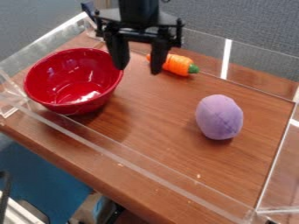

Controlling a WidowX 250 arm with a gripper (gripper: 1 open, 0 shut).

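Note:
My black gripper (139,56) hangs over the back left of the wooden table, its two fingers pointing down and spread apart, with nothing visible between them. The red bowl (73,81) sits at the left, just below and left of the gripper. An orange toy carrot (176,64) with a green top lies behind the gripper, partly hidden by it. A lilac ball-like object (219,117) rests on the right part of the table.
Clear low walls (271,211) edge the wooden surface (163,157). The middle and front of the table are free. A grey padded backdrop stands behind.

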